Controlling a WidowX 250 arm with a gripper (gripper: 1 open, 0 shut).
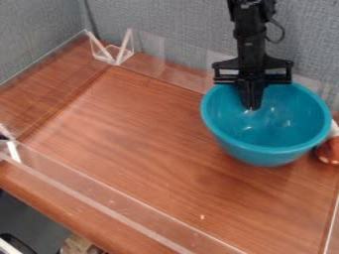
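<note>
A large teal bowl [272, 139] sits at the right of the wooden table. My black gripper [252, 99] reaches down into the bowl's back left part; its fingertips are small and dark, and I see nothing held between them. The gripper looks shut.
An orange-red object [328, 149] lies partly hidden right of the bowl. A clear plastic bracket [113, 50] stands at the back left. Clear plastic edging borders the table [119, 139]. The middle and left of the tabletop are bare.
</note>
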